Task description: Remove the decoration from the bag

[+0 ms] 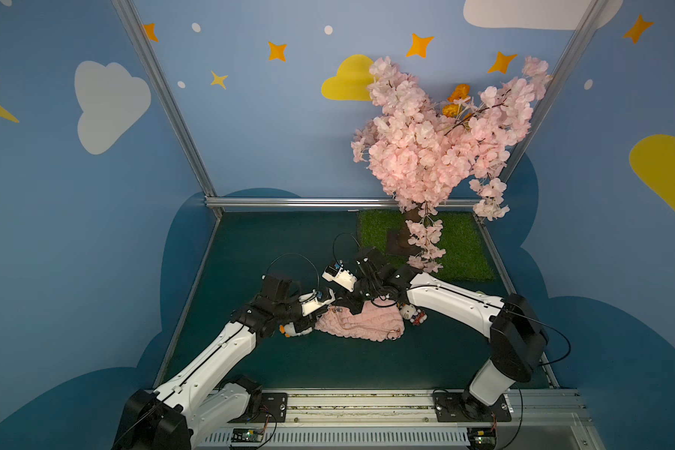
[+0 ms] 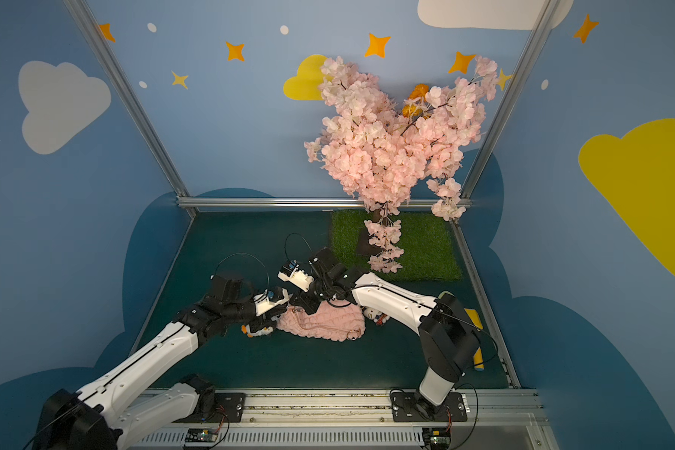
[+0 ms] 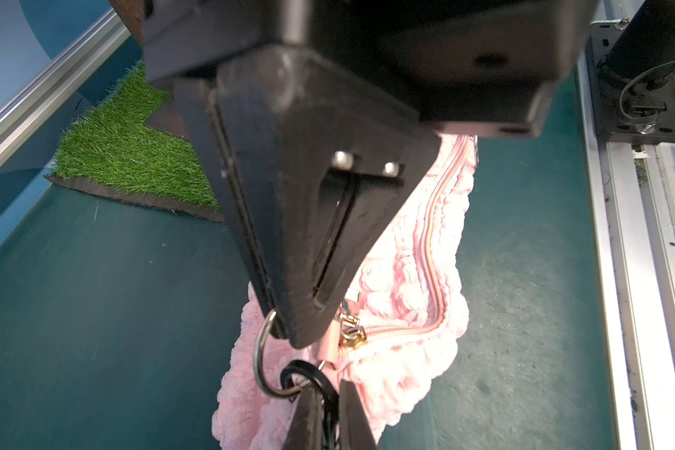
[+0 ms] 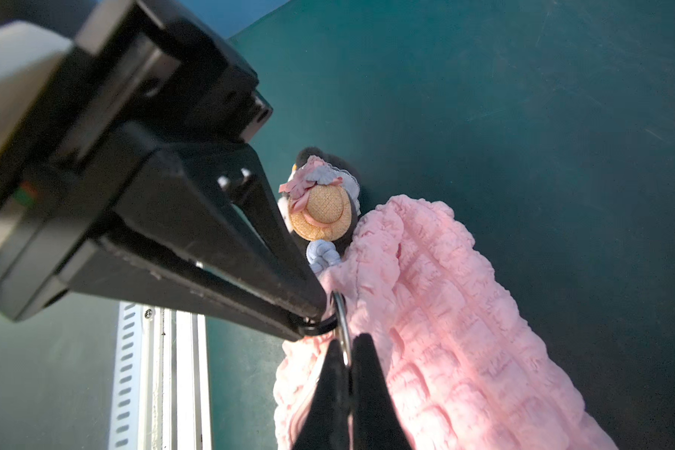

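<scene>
The pink quilted bag point(image 1: 363, 322) lies on the dark green floor, its zipper point(image 3: 429, 255) showing in the left wrist view. At the bag's left end, my left gripper is shut on a black ring point(image 3: 301, 367). A larger silver ring point(image 3: 260, 360) links with it, and my right gripper is shut on that ring. The two grippers' tips are close together above the bag. A plush decoration with a straw hat point(image 4: 324, 212) rests on the floor against the bag's left end. How the rings join the bag or plush is hidden.
Another small plush point(image 1: 412, 313) lies at the bag's right end, partly behind my right arm. Behind stands a pink blossom tree point(image 1: 427, 150) on a grass mat point(image 1: 465, 247). A yellow object point(image 2: 475, 341) lies near the right wall. The floor in front is clear.
</scene>
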